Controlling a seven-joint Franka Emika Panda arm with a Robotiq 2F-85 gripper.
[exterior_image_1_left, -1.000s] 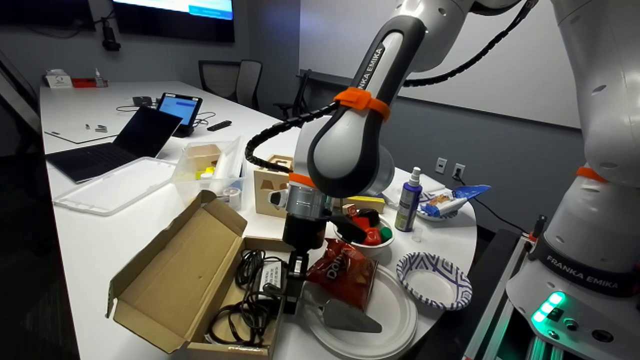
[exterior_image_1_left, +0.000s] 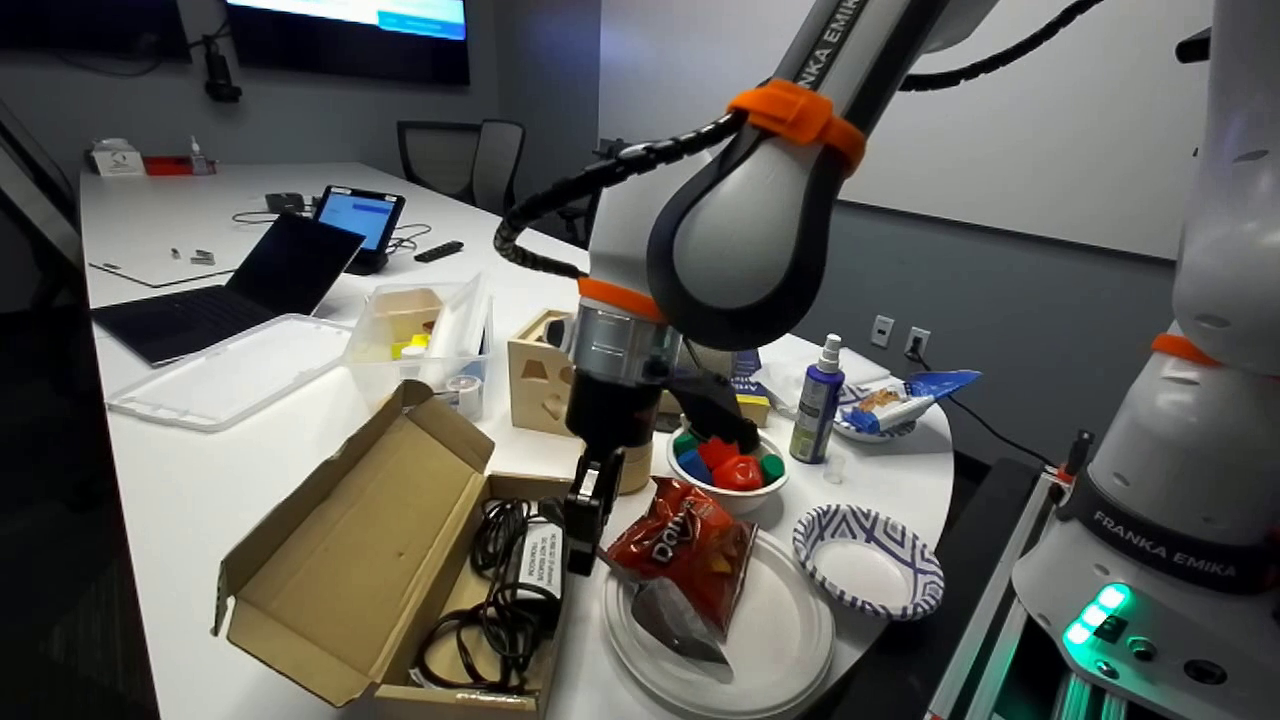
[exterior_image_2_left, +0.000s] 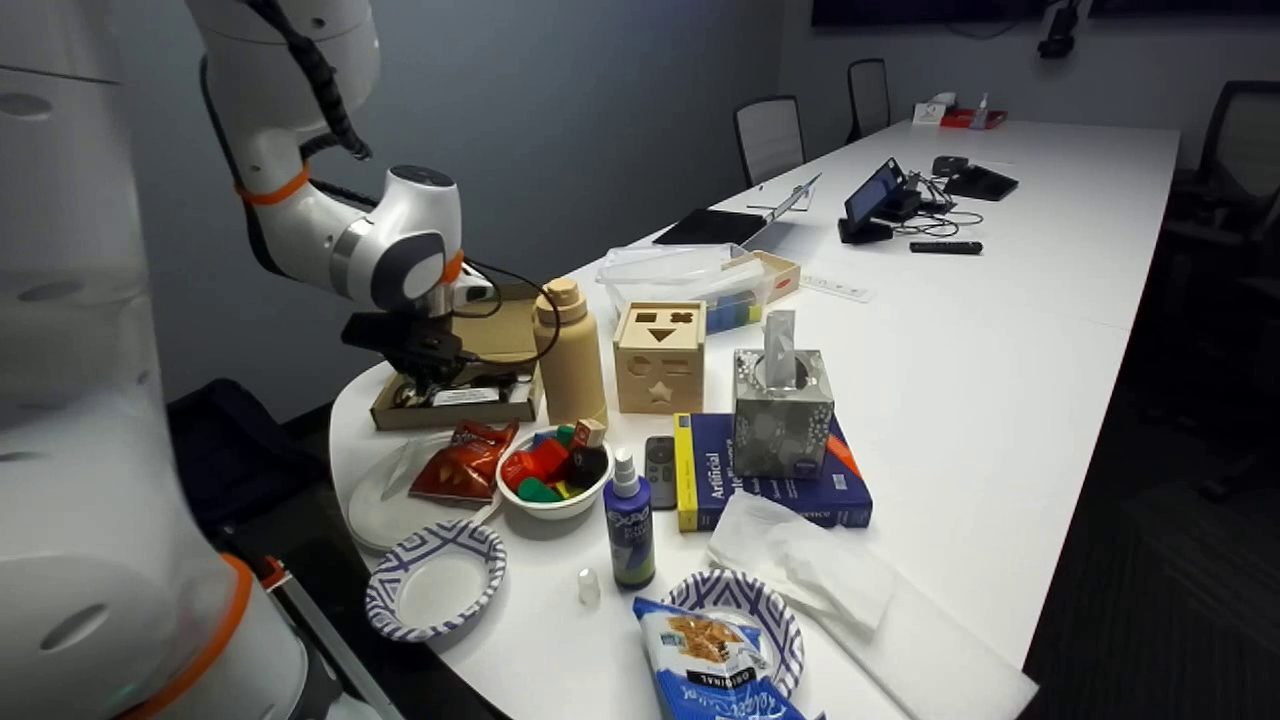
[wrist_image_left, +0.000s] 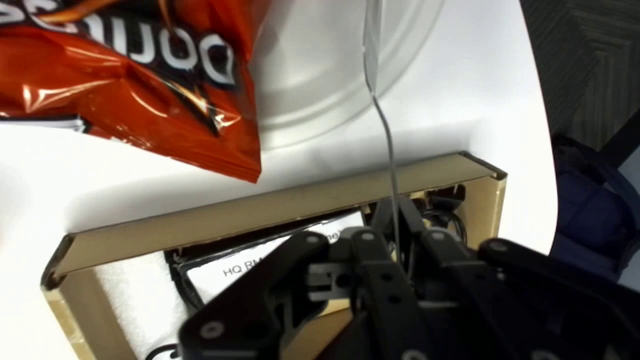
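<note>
A grey metal server with a flat pointed blade (exterior_image_1_left: 678, 618) is held by my gripper (exterior_image_1_left: 584, 550), which is shut on it. In exterior view 1 its blade slants downward in front of the red Doritos bag (exterior_image_1_left: 690, 540) and across the white plate (exterior_image_1_left: 780, 648). Seen edge-on in the wrist view, the server (wrist_image_left: 390, 144) is a thin strip running up from between the fingertips. Below my gripper in that view is the open cardboard box (wrist_image_left: 288, 201) with a labelled adapter (wrist_image_left: 264, 252). Whether the blade touches bag or plate, I cannot tell.
A bowl of colored blocks (exterior_image_1_left: 738, 474), a patterned paper bowl (exterior_image_1_left: 870, 564) and a purple spray bottle (exterior_image_1_left: 818, 402) stand right of my gripper. Behind are a tan bottle (exterior_image_2_left: 570, 360) and a wooden shape box (exterior_image_2_left: 660, 360). Free table lies left of the cardboard box.
My gripper has risen slightly, still shut on the server. The blade has swung to a steeper, tip-down slant, its tip shifting left in exterior view 1.
</note>
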